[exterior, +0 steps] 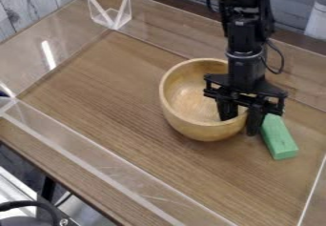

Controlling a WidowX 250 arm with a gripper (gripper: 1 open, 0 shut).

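A round tan wooden bowl (192, 111) sits right of the table's middle. My black gripper (243, 106) is lowered over the bowl's right side, its fingertips down at the rim. It is part open, and the bowl's rim is between its fingers. A green rectangular block (279, 141) lies just right of the bowl, partly under the gripper's right side.
Bare wooden table (90, 77) spreads to the left and front of the bowl. A clear plastic piece (112, 10) stands at the back left, and clear strips run along the left and front edges.
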